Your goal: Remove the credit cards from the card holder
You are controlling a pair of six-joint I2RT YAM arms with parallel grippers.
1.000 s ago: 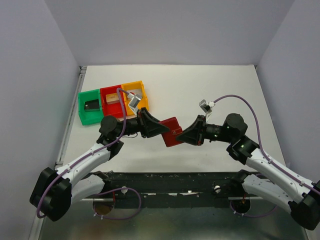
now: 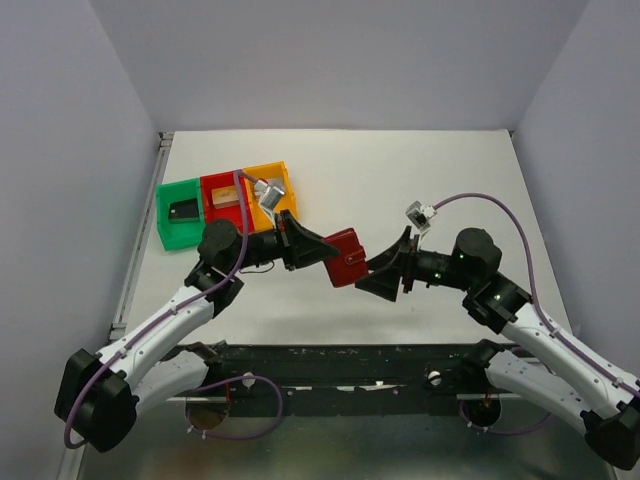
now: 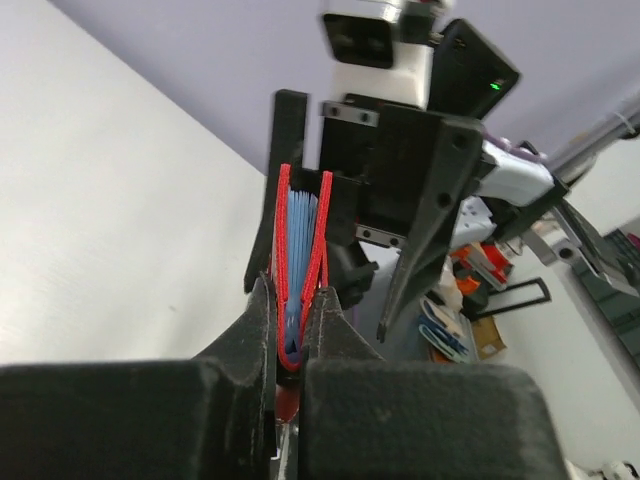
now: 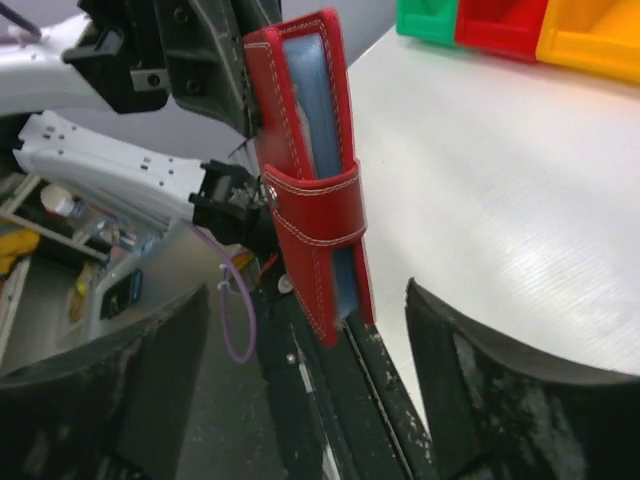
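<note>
A red leather card holder with a snap strap is held upright between the arms, my left gripper shut on it. In the left wrist view it shows edge-on, blue card sleeves between its red covers. In the right wrist view the strap lies across the holder, with blue inside at the open edge. My right gripper is part open just right of the holder, its fingers apart, with nothing between them.
Green, red and orange bins stand at the back left, with items inside. The rest of the white table is mostly clear. The table's front edge runs below both grippers.
My right gripper has backed a little to the right off the holder and its fingers have opened. The left gripper and holder have shifted slightly.
</note>
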